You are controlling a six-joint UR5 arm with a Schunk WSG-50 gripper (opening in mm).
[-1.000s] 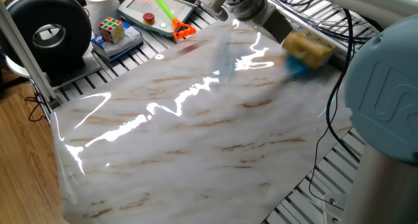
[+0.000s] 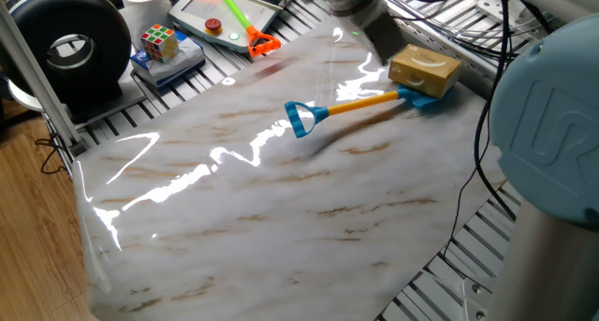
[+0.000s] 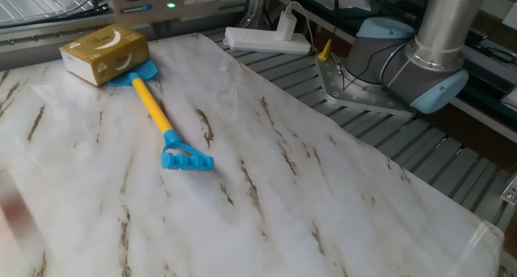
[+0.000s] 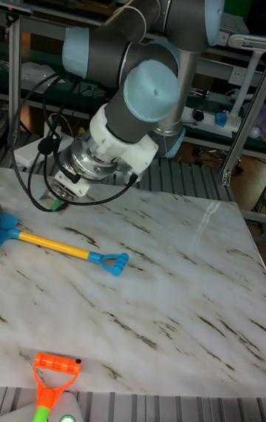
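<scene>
A toy shovel with a yellow shaft [image 2: 363, 104], a blue handle [image 3: 186, 158] and a blue blade [image 3: 144, 73] lies on the marbled sheet. Its blade meets a gold-brown box [image 2: 425, 70], which hides part of it; whether the box rests on the blade is not clear. In exterior view 1 my gripper [image 2: 382, 40] is in the air by the box, apart from the shovel's shaft. Exterior view 3 has the gripper [image 4: 57, 202] low over the sheet's back left, with something green at its tip. How far its fingers stand apart is not discernible.
An orange and green toy [image 2: 241, 20] lies on a grey panel with a red button [image 2: 213, 26]. A Rubik's cube [image 2: 159, 42] sits on a blue box near a paper roll [image 2: 146, 3]. A power strip [image 3: 266, 41] borders the sheet. Most of the sheet is bare.
One second ago the shovel was a blur and the box was tilted; both now lie still, the shovel flat. My gripper has shifted slightly left and up in exterior view 1.
</scene>
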